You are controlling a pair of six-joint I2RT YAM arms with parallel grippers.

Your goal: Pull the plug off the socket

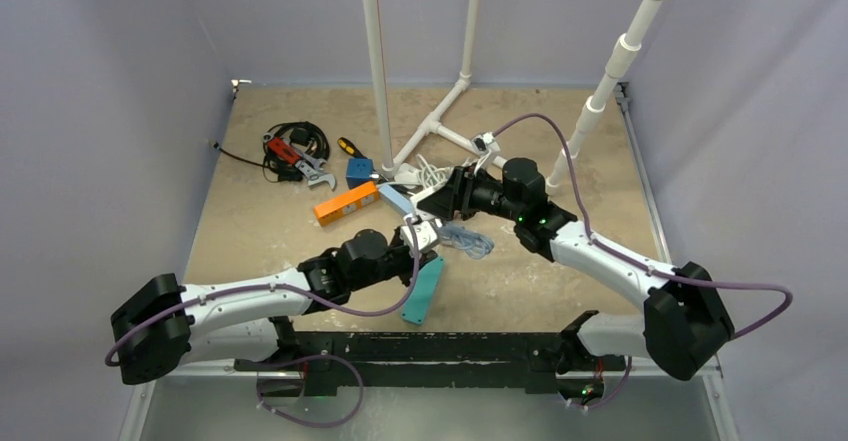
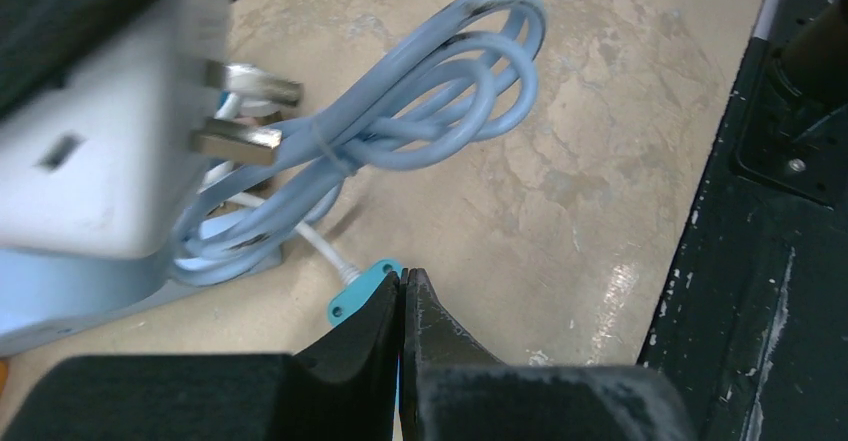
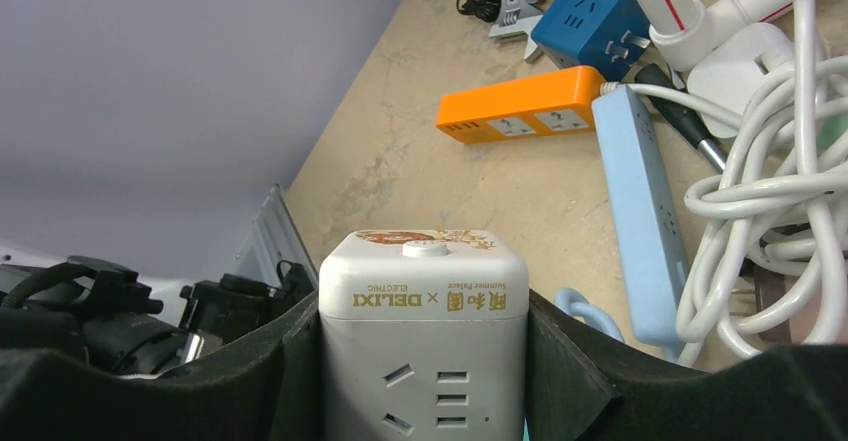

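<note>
A white cube-shaped plug [image 3: 425, 351] with socket slots and printed lettering sits between the fingers of my right gripper. That gripper is shut on it and holds it above the table. In the left wrist view, the plug [image 2: 100, 131] shows two bare metal prongs pointing right, with nothing fitted onto them. My left gripper is shut, fingertips together and nothing visible between them. A light-blue power strip [image 3: 640, 211] lies on the table beyond the plug, and its coiled blue cable [image 2: 400, 111] shows behind the prongs.
On the left are an orange power strip [image 1: 346, 203], a blue cube socket [image 1: 360, 171] and tools with black cable [image 1: 297, 151]. A teal strip [image 1: 423, 291] lies in front. White pipes [image 1: 430, 126] and white cable [image 3: 760, 191] occupy the back. Table is clear at right front.
</note>
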